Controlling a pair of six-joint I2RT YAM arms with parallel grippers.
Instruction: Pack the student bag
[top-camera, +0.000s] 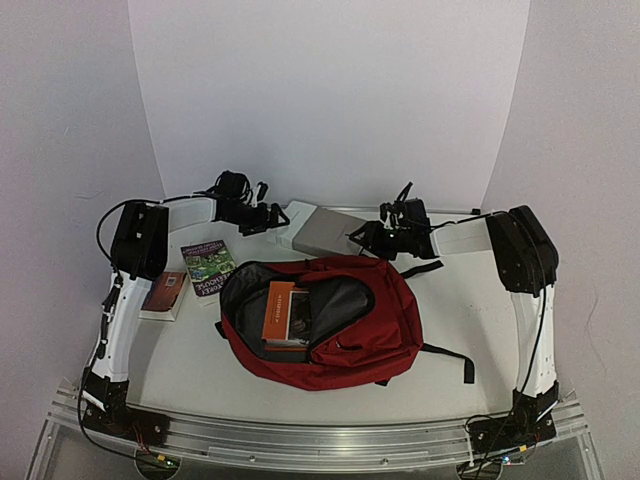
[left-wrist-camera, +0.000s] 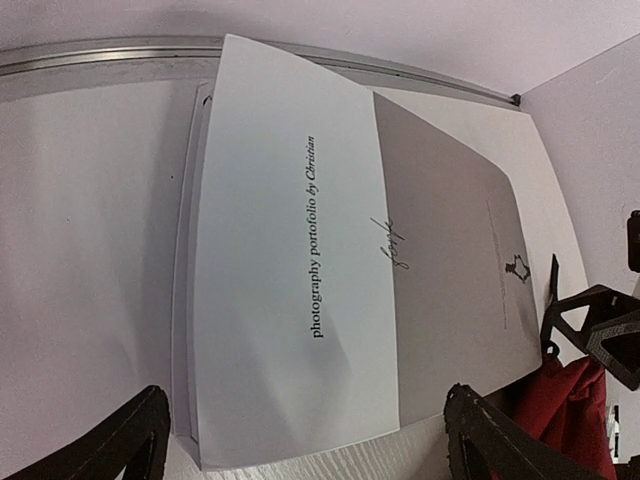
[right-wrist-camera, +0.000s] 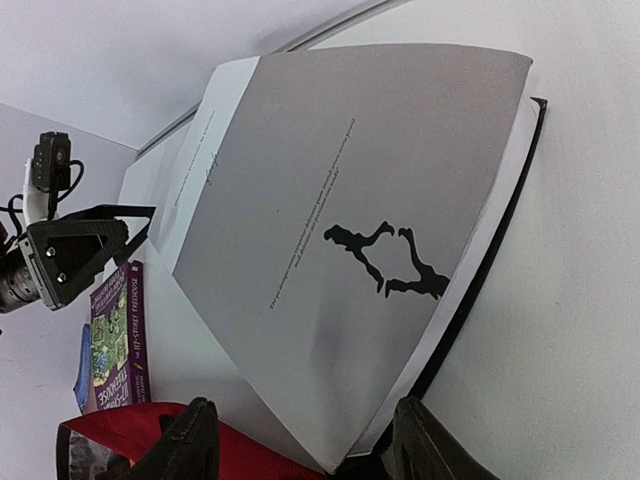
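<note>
The red backpack (top-camera: 385, 335) lies on the table, its main compartment open, with an orange-covered book (top-camera: 277, 312) inside. Behind it a large grey-and-white photography book (top-camera: 330, 232) lies flat against the bag's back edge. At that book's white left end is my left gripper (top-camera: 279, 216); in the left wrist view its fingers (left-wrist-camera: 120, 440) are wide apart over the book's near left corner, nothing gripped. My right gripper (top-camera: 361, 237) is at the opposite end, its fingers (right-wrist-camera: 425, 445) spread around the book's near corner in the right wrist view. Whether they touch it cannot be seen.
Left of the bag lie a green-and-purple book (top-camera: 208, 266) and a reddish book (top-camera: 165, 292), partly under the left arm. Bag straps (top-camera: 450, 358) stretch to the right. The table right of the bag is otherwise clear.
</note>
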